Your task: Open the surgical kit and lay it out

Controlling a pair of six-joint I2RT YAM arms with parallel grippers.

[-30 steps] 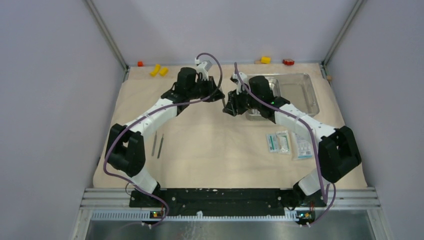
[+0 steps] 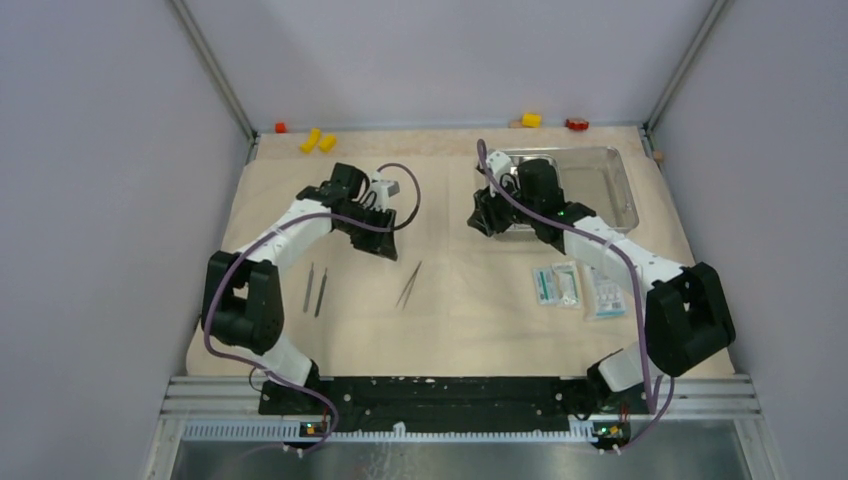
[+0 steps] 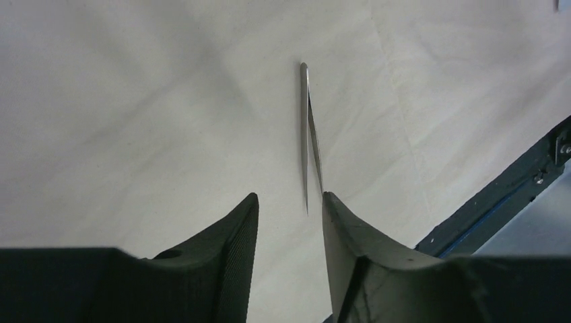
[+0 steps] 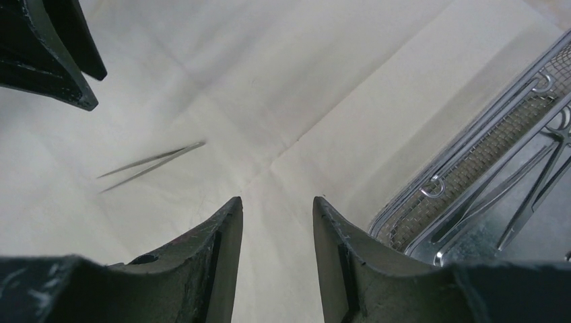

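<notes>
Thin metal tweezers [image 2: 409, 284] lie alone on the beige cloth [image 2: 450, 330], and in the left wrist view the tweezers [image 3: 305, 138] show just beyond my fingertips. My left gripper [image 2: 378, 254] hangs above and behind them, its fingers [image 3: 246, 222] apart with nothing between. Near the tray's left side my right gripper [image 2: 480, 228] is open and empty too; bare cloth shows between its fingers. Two slim instruments [image 2: 309, 288] lie side by side at the left. More metal instruments [image 4: 535, 195] rest in the mesh-walled inner basket [image 4: 458, 158], partly hidden from above by the right arm.
A large metal mesh tray [image 2: 622, 190] stands at the back right. Packaged supplies [image 2: 557, 286] and another clear packet [image 2: 606, 296] lie before it. Yellow pieces [image 2: 327, 143] and a red item [image 2: 577, 124] sit along the back edge. The front middle is clear.
A second ago the arms met near the middle with an instrument between them. The left has since come left and forward; the tweezers now lie on the cloth.
</notes>
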